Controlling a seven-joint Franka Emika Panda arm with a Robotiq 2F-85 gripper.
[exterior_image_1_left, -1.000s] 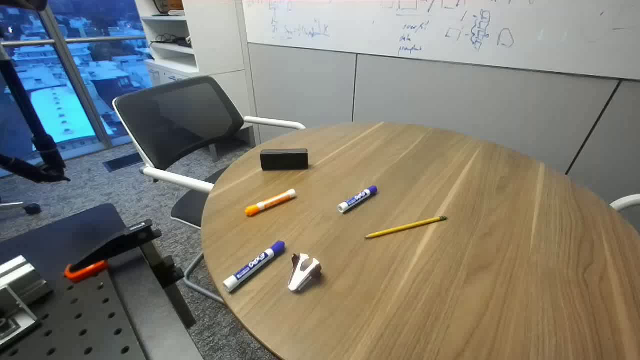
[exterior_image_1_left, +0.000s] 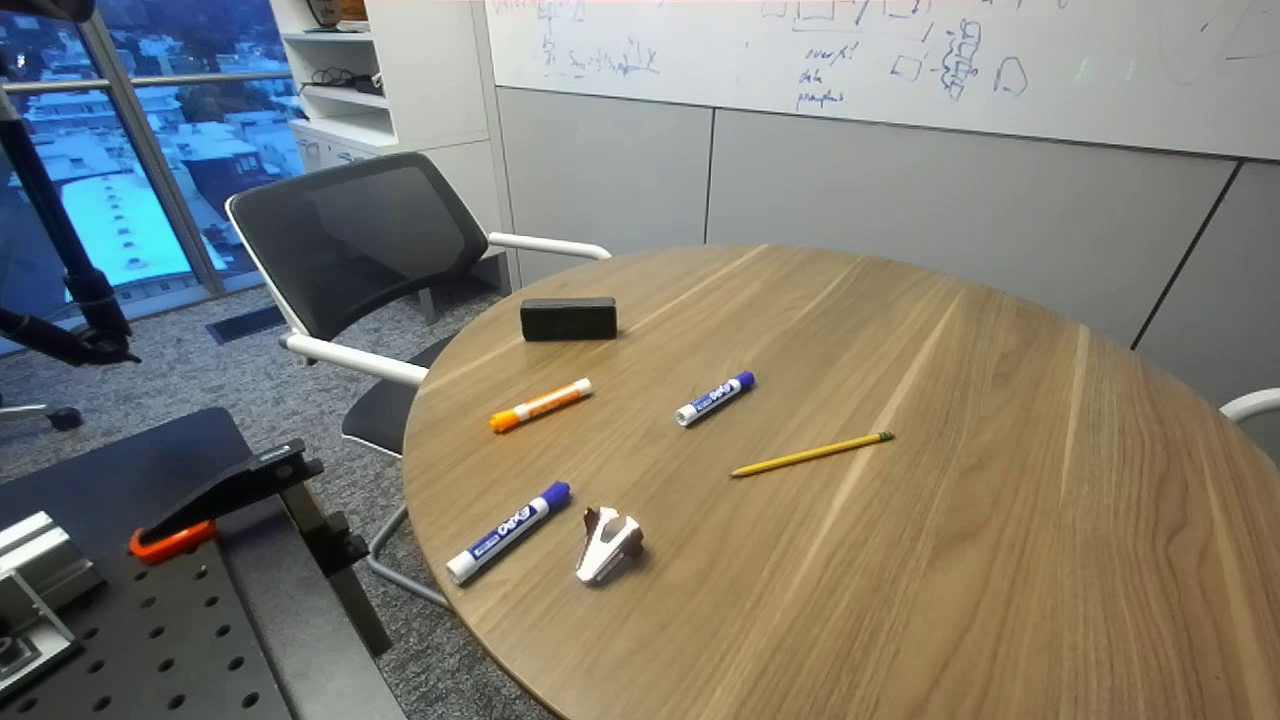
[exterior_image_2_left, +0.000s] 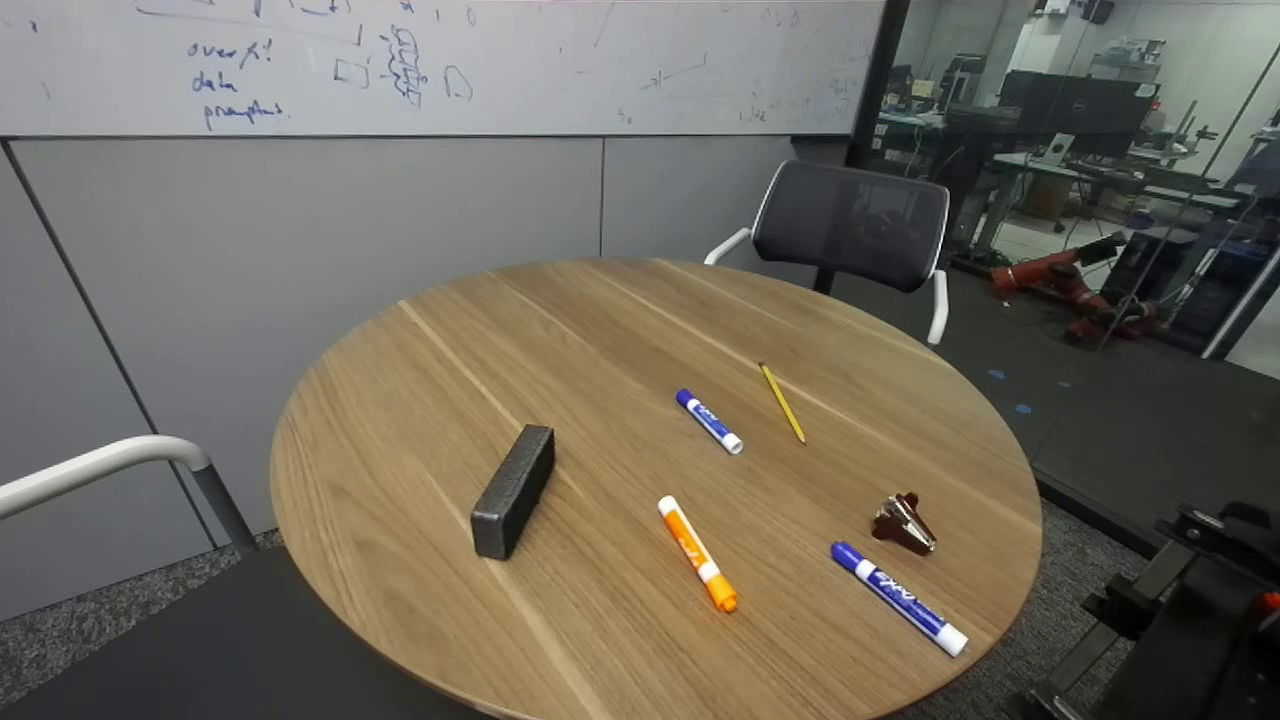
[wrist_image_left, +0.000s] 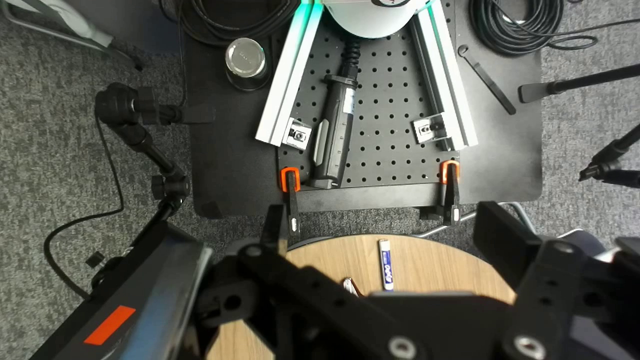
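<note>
On the round wooden table (exterior_image_1_left: 960, 576) lie a blue marker (exterior_image_1_left: 510, 534) near the edge, a second blue marker (exterior_image_1_left: 716, 398), an orange marker (exterior_image_1_left: 541, 406), a yellow pencil (exterior_image_1_left: 813, 455), a staple remover (exterior_image_1_left: 609, 546) and a black eraser-like block (exterior_image_1_left: 569, 319). Only in the wrist view does my gripper show, its fingers wide open and nothing held between them. Below the fingertips there, one blue marker (wrist_image_left: 385, 265) and part of the staple remover (wrist_image_left: 351, 286) are visible. The gripper's body hides much of the tabletop.
A black bench (wrist_image_left: 240, 168) with a perforated plate borders the table across a gap. Orange-tipped clamps (wrist_image_left: 289, 180) stick out from its edge. Chairs (exterior_image_2_left: 852, 222) stand around the table. The table's right side is bare in exterior view 1.
</note>
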